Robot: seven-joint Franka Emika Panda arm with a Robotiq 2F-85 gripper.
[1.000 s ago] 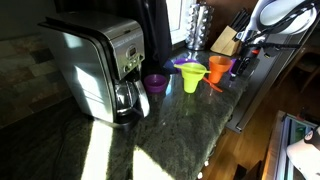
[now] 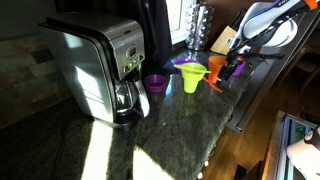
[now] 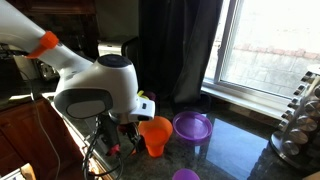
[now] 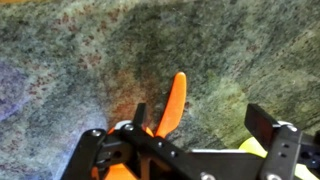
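Observation:
An orange cup (image 2: 214,67) stands on the dark counter, with my gripper (image 2: 233,58) just to its right in exterior view 1. An orange utensil (image 4: 173,105) lies below the gripper in the wrist view, between the two spread fingers and not touched by them. Nothing is held in the open fingers. Part of the orange cup (image 4: 119,172) shows behind the left finger. A yellow-green cup (image 2: 192,78) stands left of the orange one. In exterior view 2 the arm's white housing partly hides the gripper beside the orange cup (image 3: 155,136).
A purple bowl (image 3: 193,126) sits near the window, and a purple cup (image 2: 155,83) stands by the coffee maker (image 2: 112,70). Another purple item (image 2: 237,68) is near the gripper. A spice rack (image 2: 199,26) stands at the back. The front counter is clear.
My arm has moved slightly left in exterior view 1, staying beside the orange cup. The cups and the utensil look unmoved.

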